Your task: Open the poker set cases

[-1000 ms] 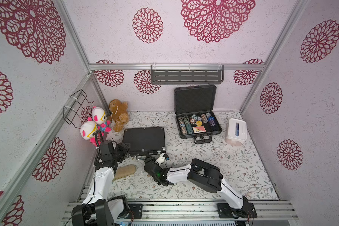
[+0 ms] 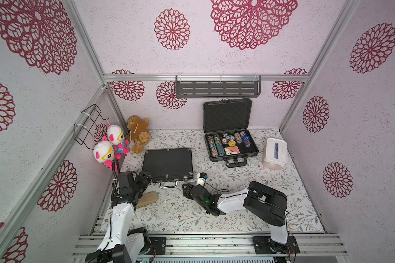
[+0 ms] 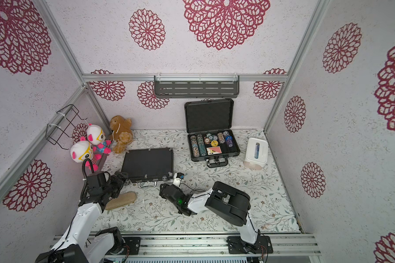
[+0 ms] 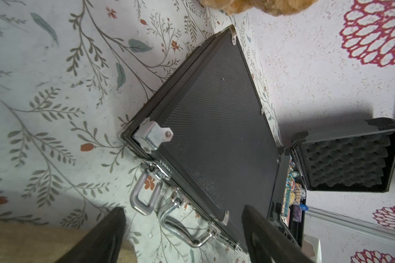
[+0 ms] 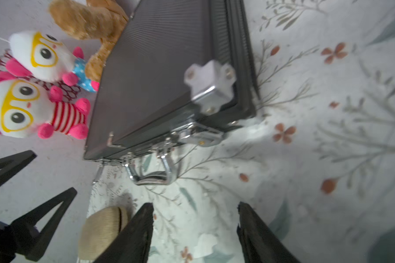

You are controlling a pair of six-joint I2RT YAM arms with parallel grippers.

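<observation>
The closed black case lies flat at the left of the table, its lid down. Its silver handle faces the front. In the left wrist view the left latch sticks outward from the front face; the right latch sits flat against it. My left gripper is open at the case's front left corner, empty. Off the front right corner, my right gripper stands part open over bare table, touching nothing. A second case is open at the back, showing chips and cards.
A tan pouch lies beside the left arm. A teddy bear and two plush toys sit at the left wall. A white container stands at the right. The right half of the table front is mostly clear.
My right arm has pulled back to the right, away from the closed case's handle toward its front right corner. My left gripper has shifted only slightly. Both cases stay where they were.
</observation>
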